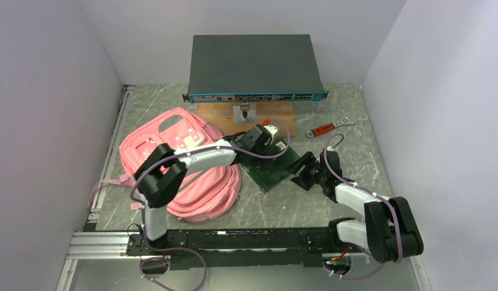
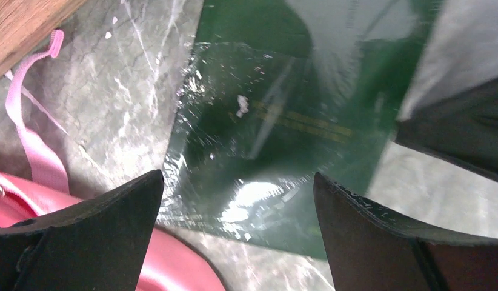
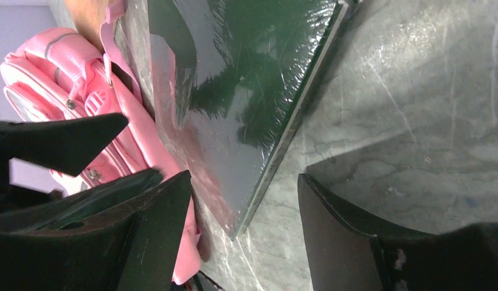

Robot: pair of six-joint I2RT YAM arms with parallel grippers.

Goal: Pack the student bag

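Note:
A dark green, shiny-covered book [image 1: 268, 177] lies between my two arms, right of the pink student bag [image 1: 219, 197]. In the left wrist view, my left gripper hovers over the book [image 2: 252, 133] with its fingers well apart and nothing gripped. My right gripper is at the book's right side, its fingers apart. The book's edge [image 3: 287, 134] and lower corner show between and beyond them in the right wrist view, not clamped. The left arm hides part of the book from above.
A red-handled wrench [image 1: 324, 129] lies at the back right. Behind the book is a wooden board [image 1: 210, 113] beneath a large dark network box [image 1: 252, 63]. A pink strap [image 2: 29, 130] lies near the board. The front right of the table is bare.

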